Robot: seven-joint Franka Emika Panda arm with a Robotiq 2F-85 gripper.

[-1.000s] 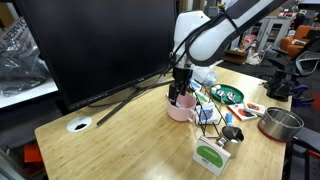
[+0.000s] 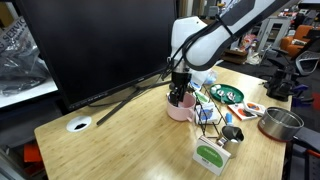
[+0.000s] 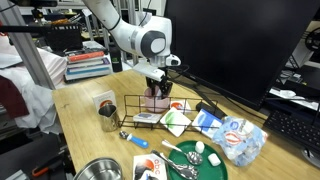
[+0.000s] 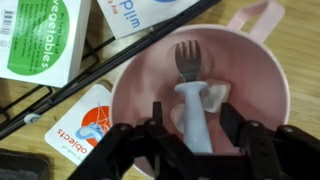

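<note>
In the wrist view a pink cup (image 4: 262, 68) with a handle fills the middle. A fork (image 4: 190, 82) with dark metal tines and a pale handle lies inside it, over a small whitish piece (image 4: 214, 97). My gripper reaches down at the cup's mouth. Its two dark fingers stand apart on either side of the fork's handle, with gaps visible at their tips. In exterior view 1 the gripper (image 2: 179, 95) is at the top of the pink cup (image 2: 186, 112), which partly hides the fingertips.
A black wire rack (image 3: 172, 122) holding cards and boxes stands right beside the cup. Around it are a metal cup (image 3: 108, 118), a green plate (image 3: 198, 160), a metal pot (image 2: 281, 123) and a white-green box (image 2: 211, 154). The wooden table's left part (image 2: 110, 145) is clear.
Over the last second the arm has shifted only slightly at the pink cup. The cup and the things around it have not moved.
</note>
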